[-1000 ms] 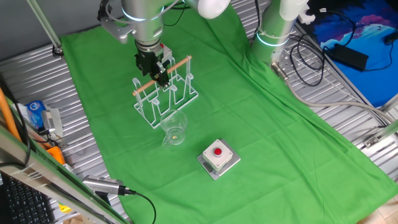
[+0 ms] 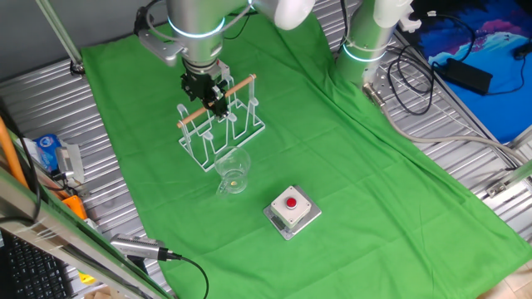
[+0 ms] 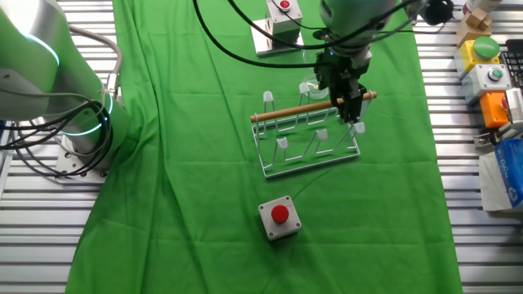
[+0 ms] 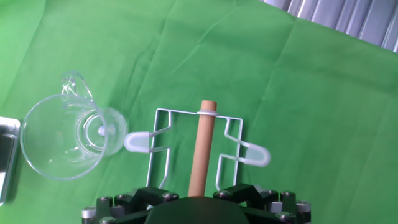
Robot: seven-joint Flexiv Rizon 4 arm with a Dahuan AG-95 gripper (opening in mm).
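Note:
A white wire rack with a wooden bar point(image 2: 243, 84) on top stands on the green cloth. My gripper point(image 2: 220, 113) is over the bar's middle part in exterior view 1, and near one end of the bar point(image 3: 286, 112) in exterior view 2. Whether it touches the bar cannot be made out. In the wrist view the bar point(image 4: 203, 149) runs beneath the gripper's black body; the fingertips are hidden, so whether the gripper is open or shut does not show. A clear glass mug point(image 2: 233, 170) is on the cloth beside the rack, its handle point(image 4: 76, 86) visible in the wrist view.
A red-button box point(image 2: 291, 205) on a metal plate sits past the mug. Another red-button box point(image 3: 279, 216) stands on the rack's other side. Open green cloth point(image 2: 391, 224) stretches to the right in exterior view 1. A dark cable hangs across exterior view 2.
The arm's wrist has shifted slightly right and down in exterior view 1, covering more of the box behind it. Rack, mug and near button box have stayed put.

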